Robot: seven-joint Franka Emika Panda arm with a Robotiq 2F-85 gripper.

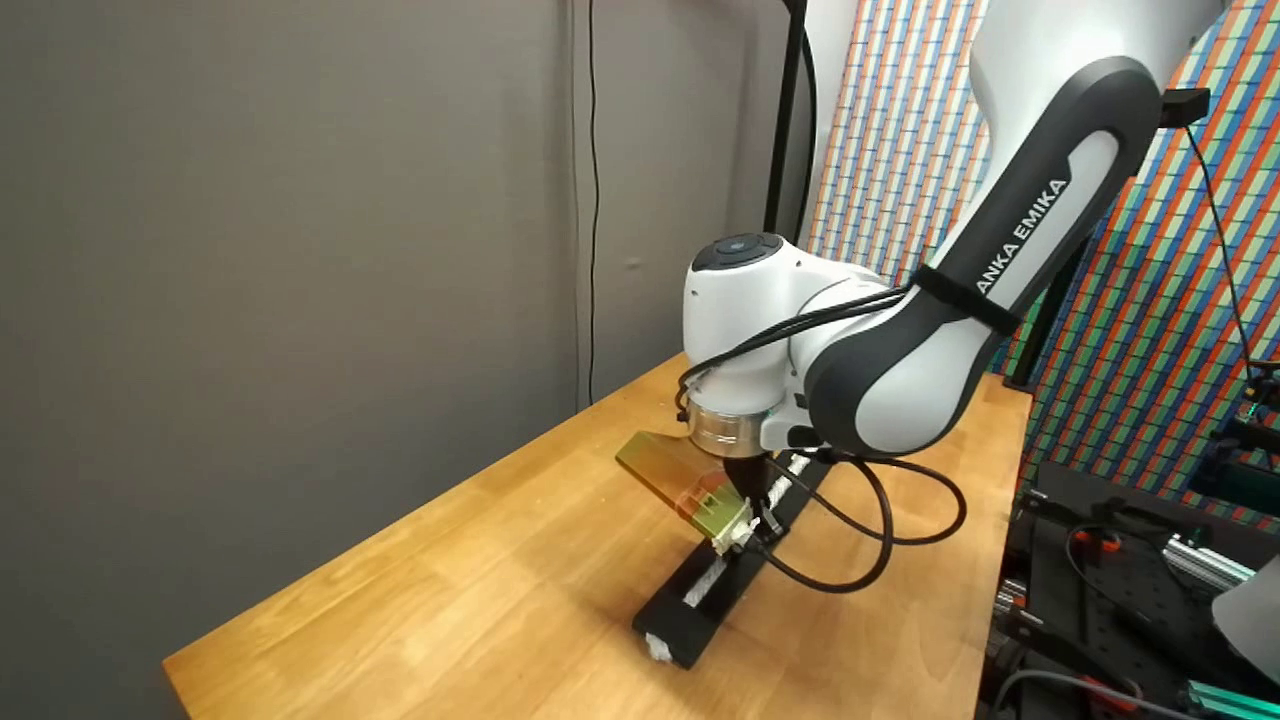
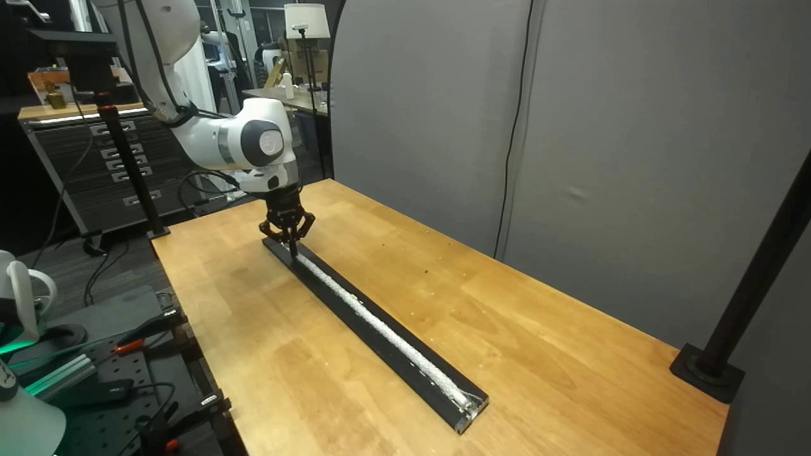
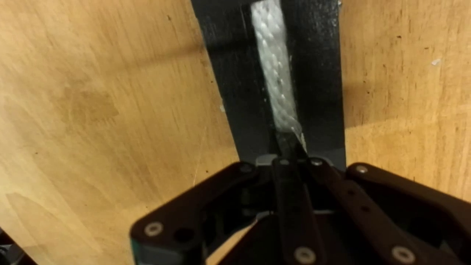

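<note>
A long black board [image 2: 365, 311] lies flat on the wooden table. White braided rope [image 2: 388, 334] runs lengthwise along its middle, in what looks like a channel. My gripper [image 2: 294, 252] points down over one end of that board, on the rope's line, its fingers together. In the wrist view the gripper is shut. Its dark tips meet the near visible end of the rope [image 3: 274, 70], where a few strands fray. Whether the tips press on the rope cannot be told. Part of the board [image 1: 684, 624] is hidden behind the gripper in exterior view 1.
Bare wooden table [image 2: 547, 334] surrounds the board on both long sides. A black post [image 2: 715, 357] stands at the table's corner. A translucent yellow plate [image 1: 684, 474] projects beside the gripper, and looped black cables [image 1: 882, 564] hang from the arm.
</note>
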